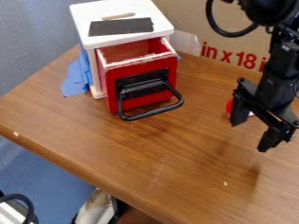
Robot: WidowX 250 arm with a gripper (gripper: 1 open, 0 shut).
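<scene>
My black gripper (251, 129) hangs over the right side of the wooden table. Behind it, a small red object (229, 108) is mostly hidden by the gripper. At the back left stands a red and white box (132, 66) with a black loop handle at its lower front and an opening near its top. Whether my fingers hold anything is unclear.
A dark flat piece and a light stick lie on the white top (91, 17). A blue cloth (73, 80) is beside the box. The table's front and middle (135, 157) are clear. Cardboard (211, 48) stands behind.
</scene>
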